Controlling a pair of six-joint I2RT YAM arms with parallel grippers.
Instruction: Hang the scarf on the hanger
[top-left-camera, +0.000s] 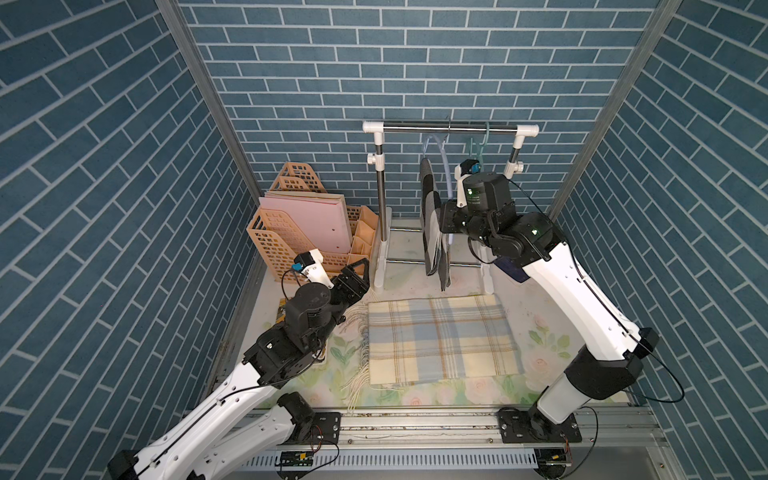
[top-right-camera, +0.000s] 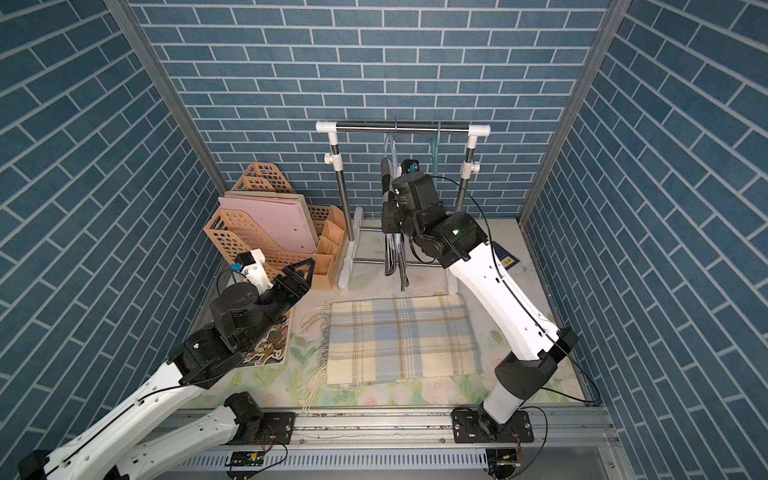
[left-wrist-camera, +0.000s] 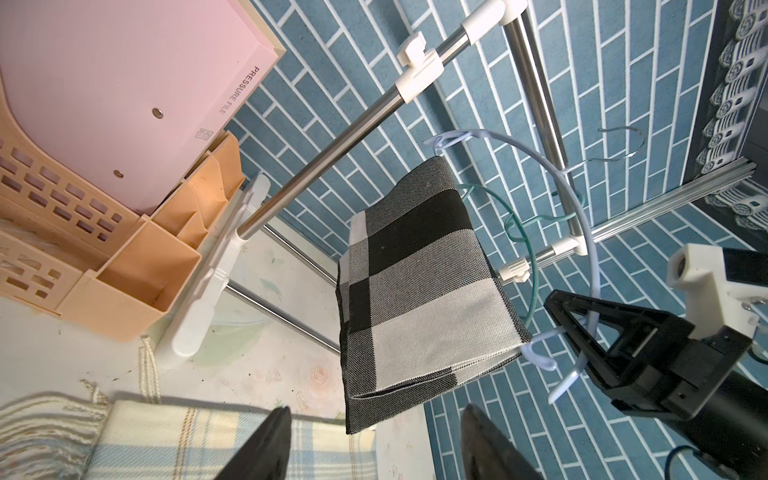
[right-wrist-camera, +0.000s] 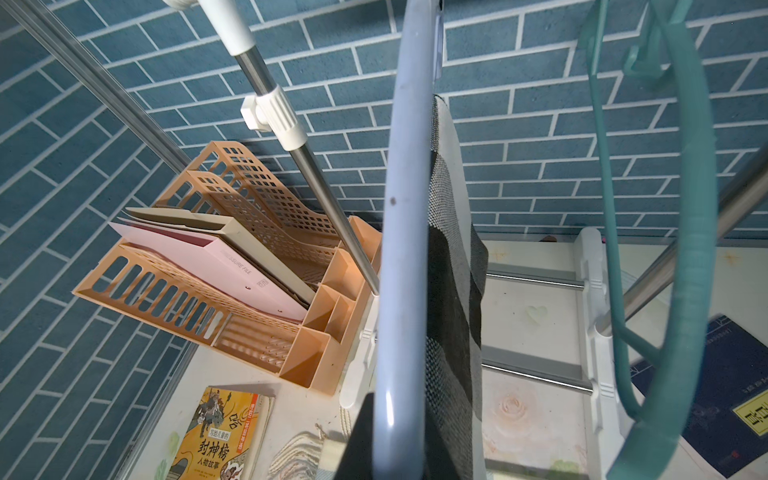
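A black-and-white checked scarf (left-wrist-camera: 408, 296) hangs folded on a lilac hanger (left-wrist-camera: 588, 240), whose top is up at the rack's top bar (top-left-camera: 416, 126) in the top views. My right gripper (top-left-camera: 452, 216) is shut on the hanger; in the right wrist view the hanger (right-wrist-camera: 400, 240) runs straight up from the fingers. My left gripper is open, lower and to the left, near the organizer, with nothing between its fingers.
A peach file organizer (top-left-camera: 272, 232) stands left of the rack. A teal hanger (right-wrist-camera: 692, 240) hangs right of the scarf. A pale plaid cloth (top-left-camera: 440, 340) lies in front; books lie at both sides.
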